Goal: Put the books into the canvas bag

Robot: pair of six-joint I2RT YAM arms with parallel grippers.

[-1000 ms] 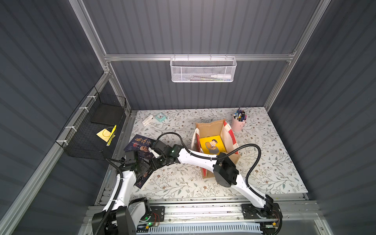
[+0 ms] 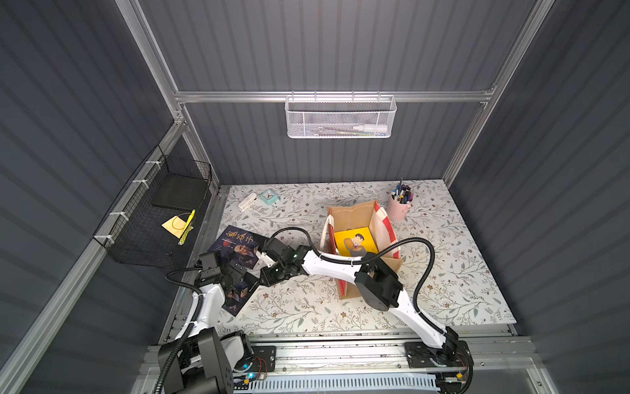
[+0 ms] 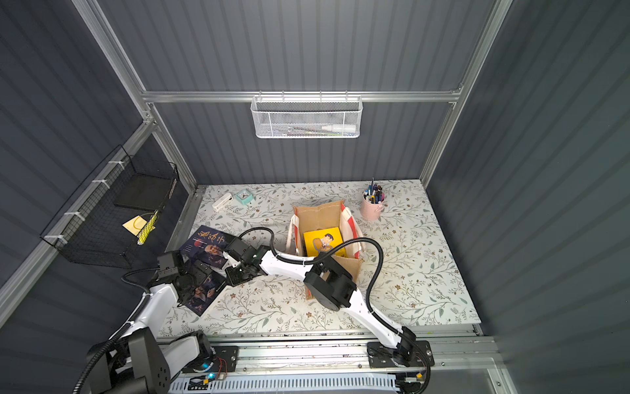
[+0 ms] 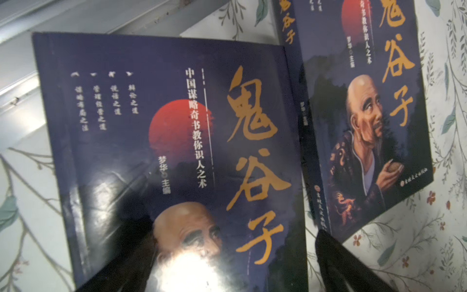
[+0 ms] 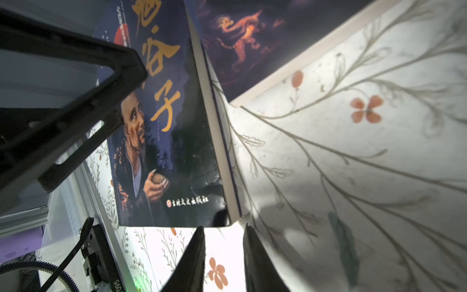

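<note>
Two dark-blue books with gold titles lie at the table's left, one farther back (image 2: 233, 237), the other nearer (image 2: 237, 298). My left gripper is open above a book cover. My right gripper is at a book's edge, fingertips a little apart; whether anything is between them is unclear. The canvas bag (image 2: 384, 226), cream, red and brown, stands at centre with a yellow book (image 2: 347, 236) inside, partly behind my right arm.
A pink pen cup (image 2: 399, 208) stands behind the bag, a white object (image 2: 247, 202) and teal clock (image 2: 269, 195) at back left. A wire basket (image 2: 137, 243) hangs on the left wall. The table's right is clear.
My left gripper has drawn left, uncovering more of the nearer book. My right gripper has shifted slightly right and toward the table's front.
</note>
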